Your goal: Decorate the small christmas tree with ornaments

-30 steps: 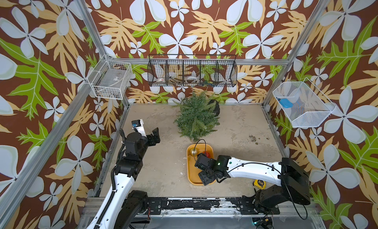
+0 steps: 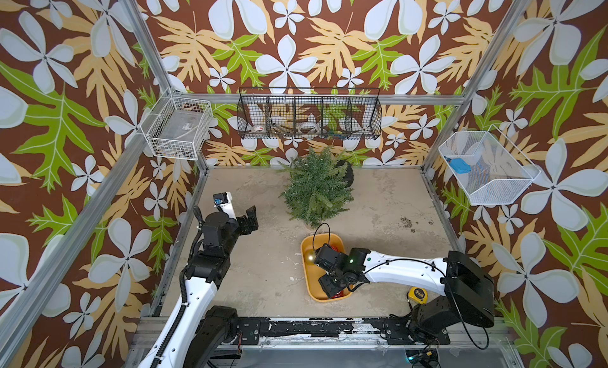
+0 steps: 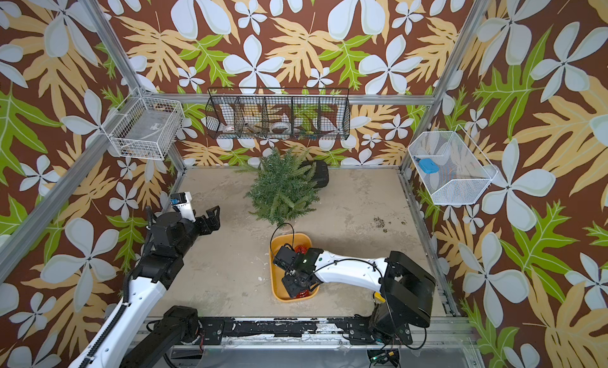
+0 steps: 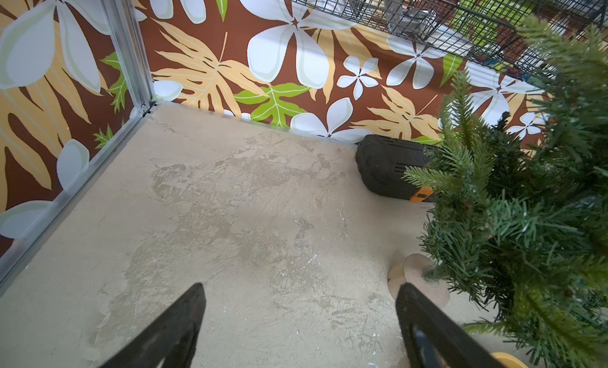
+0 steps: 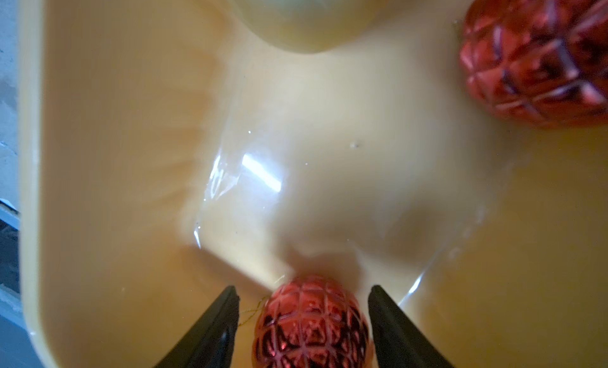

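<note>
The small green tree point(image 2: 316, 187) stands mid-table, its round base point(image 4: 418, 279) partly visible in the left wrist view. In front of it is an orange tray point(image 2: 306, 276). My right gripper is down in this tray, fingers on either side of a red, diamond-patterned ornament point(image 5: 311, 326), shut on it. The ornament's lower part runs out of the frame. Another red ornament point(image 5: 544, 57) and a gold ball point(image 5: 307, 16) lie elsewhere in the tray. To the tree's left, my left gripper stands open above bare table, nothing between its fingers.
A black box point(image 4: 392, 165) sits behind the tree. Wire baskets hang on the walls, including a black one point(image 2: 309, 117) above the tree. A yellow tape measure point(image 2: 417, 294) lies by the right arm. Table left of the tree is free.
Compared with a second ago, the tray has slid slightly toward the front, and the gold ball in it sits nearer the front. My right arm has shifted slightly; the left arm looks still.
</note>
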